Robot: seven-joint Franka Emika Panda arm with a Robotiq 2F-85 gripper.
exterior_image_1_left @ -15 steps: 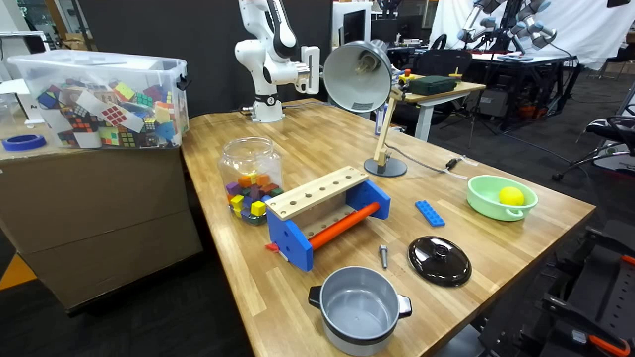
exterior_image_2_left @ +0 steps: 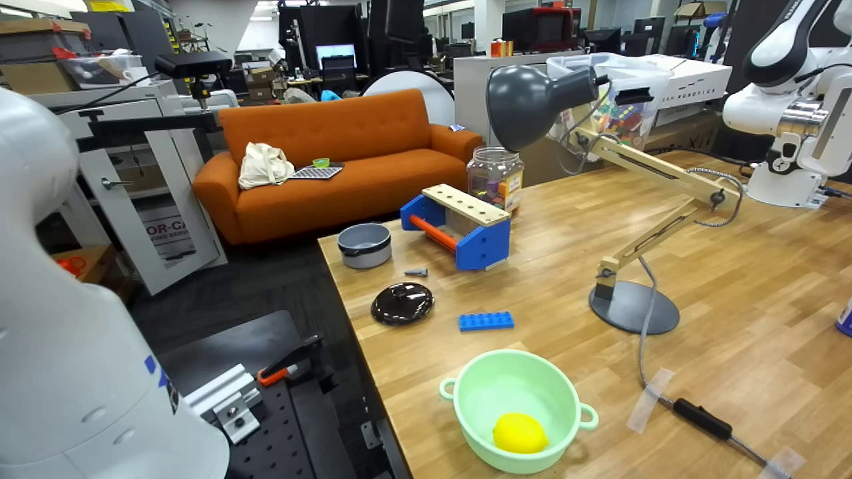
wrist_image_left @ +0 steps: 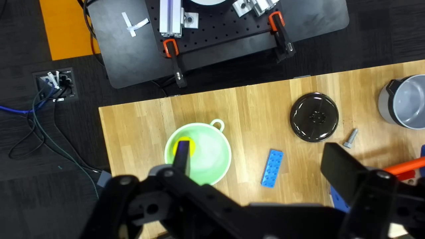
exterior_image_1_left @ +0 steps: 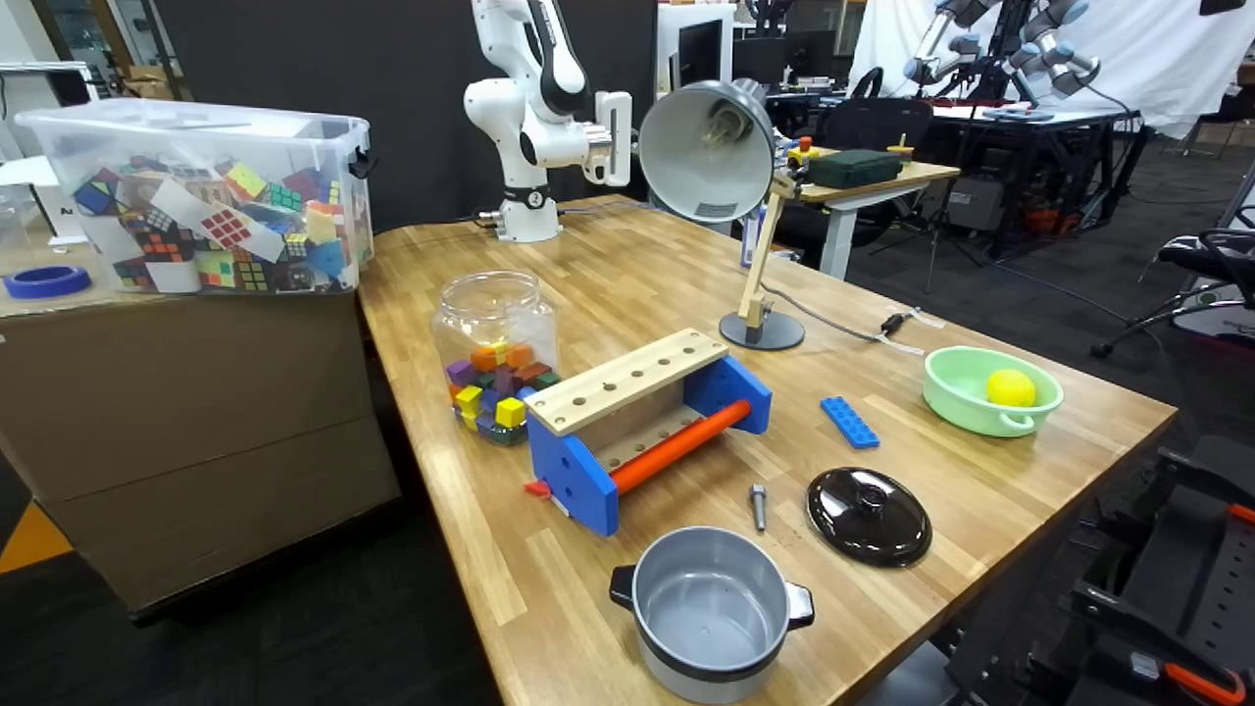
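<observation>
High over the table, my gripper stands open, its two dark fingers wide apart and nothing held between them. Below it in the wrist view lie a blue toy brick (wrist_image_left: 273, 168) and a black pot lid (wrist_image_left: 314, 117). A green bowl (exterior_image_1_left: 962, 392) with a yellow lemon (exterior_image_2_left: 519, 432) inside is at the table's near end in the second exterior view. The grey pot (exterior_image_1_left: 708, 600) is uncovered and looks empty. Between pot and lid lies a grey bolt (exterior_image_1_left: 759, 507). The first exterior view shows just a dark tip of the gripper, at its top edge.
A blue toy workbench (exterior_image_1_left: 647, 412) with an orange bar stands beside a clear jar (exterior_image_1_left: 494, 353) of coloured blocks. The desk lamp (exterior_image_2_left: 635, 307) leans over the table, its cable taped down. Bare wood lies around the blue brick.
</observation>
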